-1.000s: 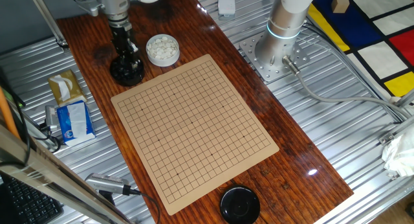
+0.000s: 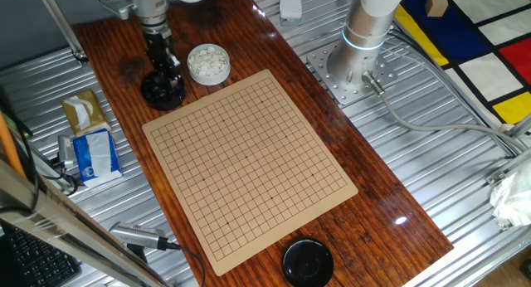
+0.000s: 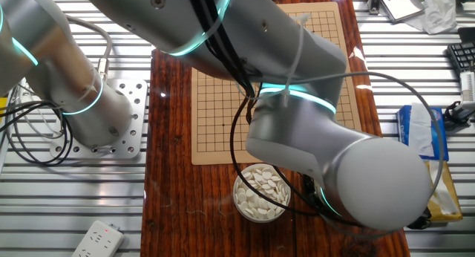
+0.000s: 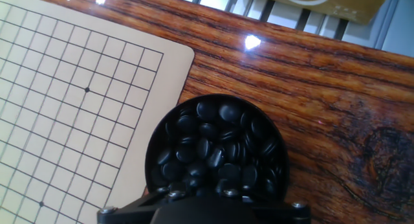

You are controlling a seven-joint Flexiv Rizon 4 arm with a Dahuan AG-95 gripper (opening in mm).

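Observation:
A round black bowl (image 4: 152,143) full of black go stones (image 4: 207,130) fills the lower middle of the wrist view. My gripper reaches over the near side of that bowl. Its dark body covers part of the stones, and whether anything sits between its fingertips is hidden. From exterior view 1, the gripper (image 2: 170,81) points down at the black bowl (image 2: 151,94). A white bowl of white stones (image 2: 208,64) stands beside it. The go board (image 2: 249,167) lies flat, with no stones on its grid. In exterior view 2 the arm hides the gripper.
A black round dish or lid (image 2: 307,263) rests past the board's near corner. Left of the wooden table are a blue tissue pack (image 2: 98,157) and a yellow one (image 2: 85,113). The arm's base (image 2: 353,67) stands along the right edge.
My gripper has shifted very slightly to the right over the black bowl within the last second. Bowls, board and dish stay where they were.

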